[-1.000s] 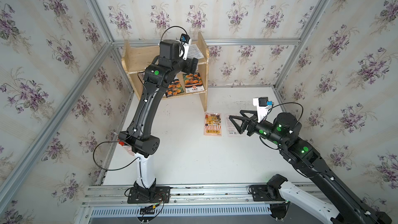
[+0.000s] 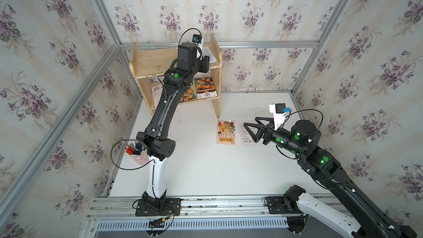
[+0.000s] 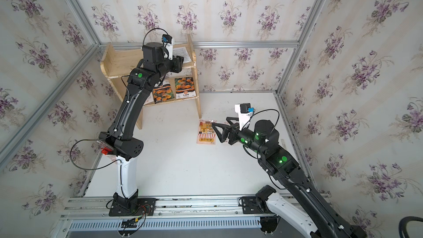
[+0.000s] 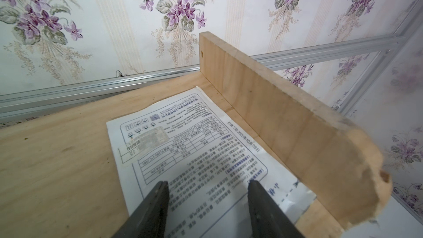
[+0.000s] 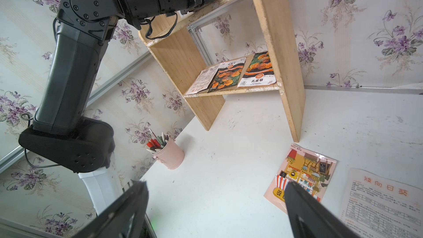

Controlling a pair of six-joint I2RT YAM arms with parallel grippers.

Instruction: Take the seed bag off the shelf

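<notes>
The white seed bag (image 4: 189,145), printed text side up, lies on the top board of the wooden shelf (image 4: 66,158) beside its right side wall. At its near end, my left gripper is shut on the bag, with the bag's surface rising between the fingers; the gripped edge is below the picture. From above, the left gripper (image 2: 204,65) covers part of the bag (image 2: 209,54). Away over the table's right side, my right gripper stands open and empty.
Several seed bags lean on the lower board, including an orange-flowered bag (image 5: 260,69). On the table lie a yellow-pink bag (image 5: 299,171) and a text-side-up bag (image 5: 387,202). A pink cup (image 5: 171,153) stands at the left. The table's front is clear.
My left arm has moved right and farther in toward the shelf, and its fingers have come closer together at the bag's near end. The right arm has barely moved.
</notes>
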